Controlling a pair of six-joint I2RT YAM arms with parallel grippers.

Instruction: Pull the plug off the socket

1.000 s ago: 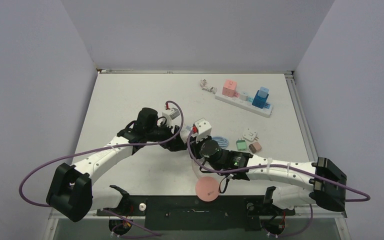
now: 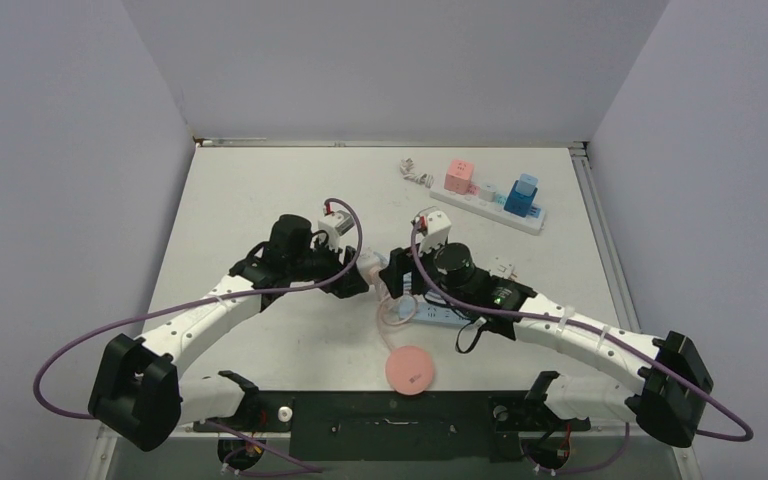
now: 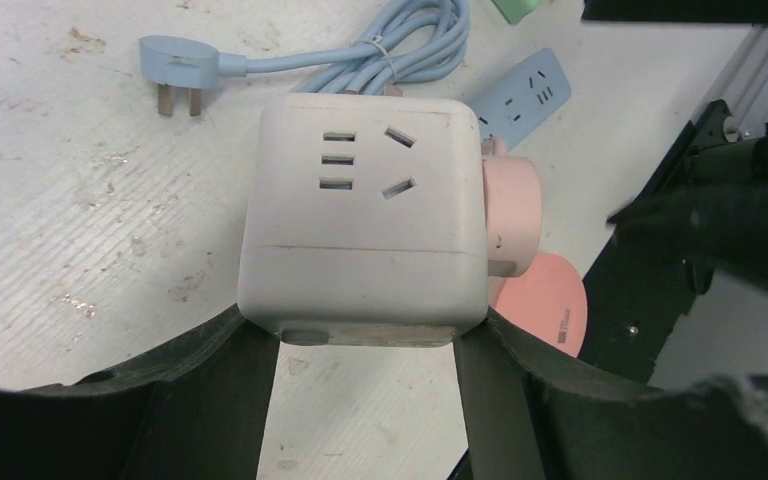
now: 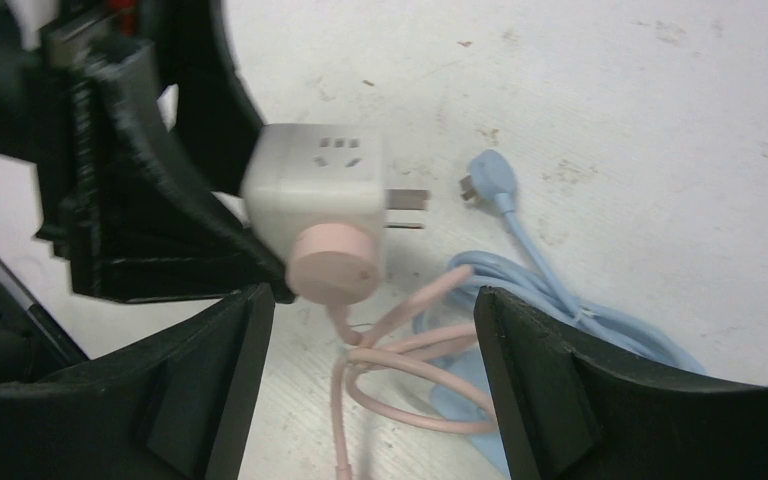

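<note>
A white cube socket [image 3: 365,200] is held above the table, with my left gripper shut on its lower end. The pink plug [image 4: 334,262] sits against one side face of the cube, its pink cord hanging below in a loose tie. In the right wrist view the cube's own metal prongs [image 4: 407,205] point sideways. My right gripper stands open, apart from the plug, with nothing between its fingers. In the top view the cube shows partly between the left gripper [image 2: 358,275] and the right gripper [image 2: 392,275].
A pink disc [image 2: 410,370] on the pink cord lies near the front edge. Below are a blue power strip [image 2: 435,314] and a coiled blue cord with its plug [image 3: 178,62]. A white strip [image 2: 487,208] with cubes lies at the back right. The table's left side is clear.
My right gripper has moved away from the plug, to the right and toward the back. The left arm has shifted only slightly. The pink disc has moved a little left and back.
</note>
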